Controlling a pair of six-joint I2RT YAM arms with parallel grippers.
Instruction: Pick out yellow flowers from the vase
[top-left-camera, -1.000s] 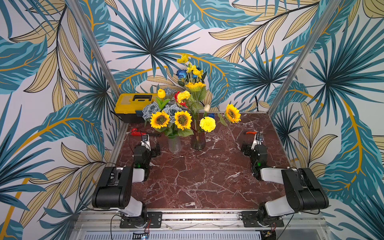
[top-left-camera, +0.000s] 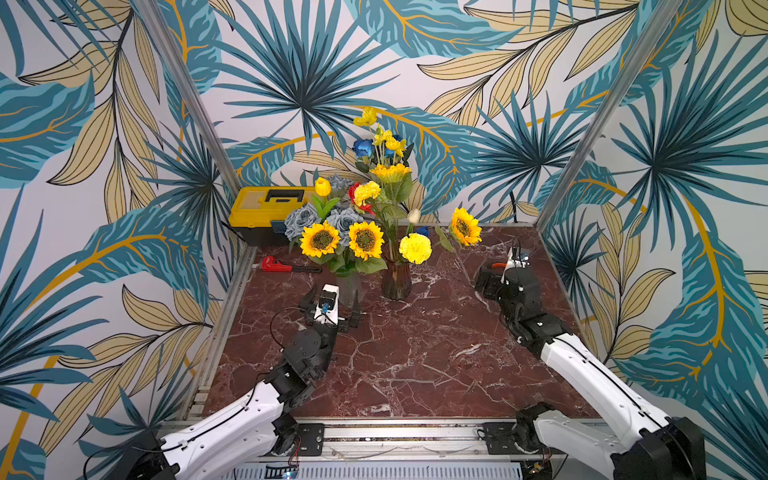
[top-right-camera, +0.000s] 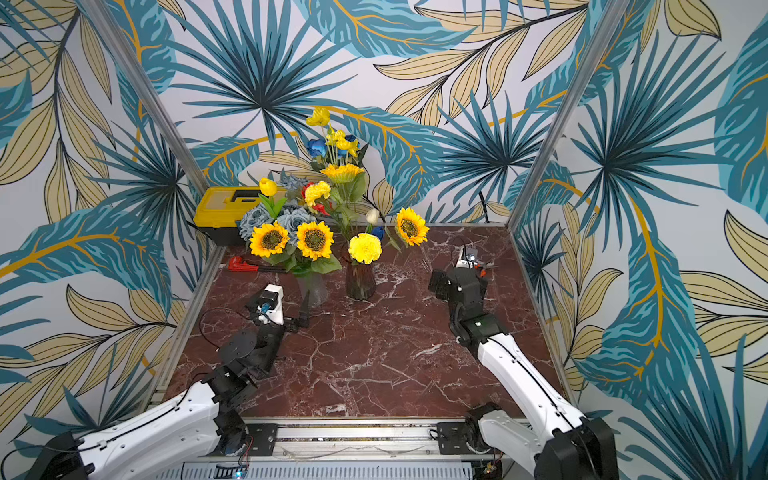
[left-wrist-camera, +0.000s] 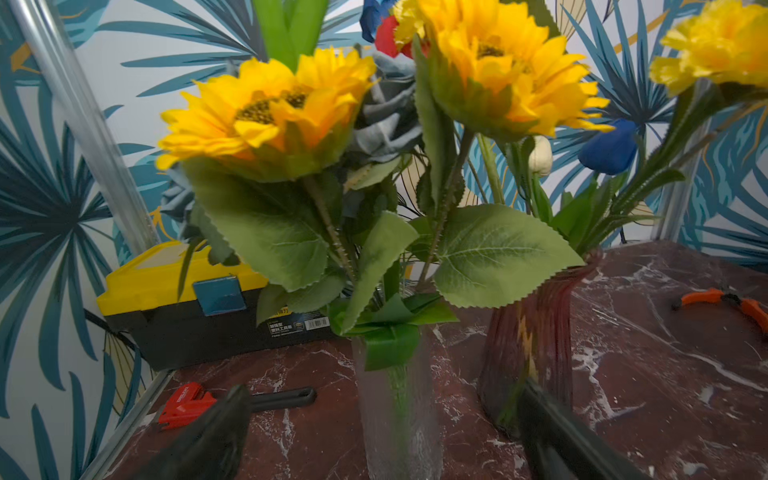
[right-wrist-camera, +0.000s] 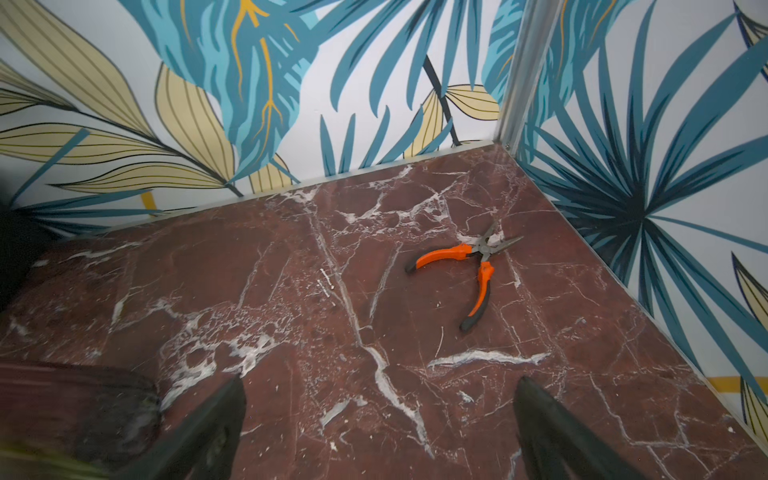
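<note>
Two sunflowers (left-wrist-camera: 272, 120) lean forward from the clear glass vase (left-wrist-camera: 400, 424), with grey roses and a yellow tulip (top-left-camera: 322, 186) behind them. The reddish-brown vase (top-left-camera: 396, 280) beside it carries a yellow carnation (top-left-camera: 415, 248), another sunflower (top-left-camera: 465, 227) and other yellow, blue, red and white blooms. My left gripper (top-right-camera: 281, 308) is open, low in front of the clear vase; in the left wrist view that vase appears between its fingers, not gripped. On the right, my right gripper stands open over bare table, nothing between its fingers.
A yellow-and-black toolbox (left-wrist-camera: 216, 312) sits at the back left, with a red wrench (left-wrist-camera: 192, 406) in front of it. Orange-handled pliers (right-wrist-camera: 472, 264) lie near the back right corner. The table's front and middle are clear.
Both elbows have drawn back toward the front and risen. The left gripper moved right, to in front of the clear vase; the right gripper shifted slightly toward the back. The flowers look unmoved.
</note>
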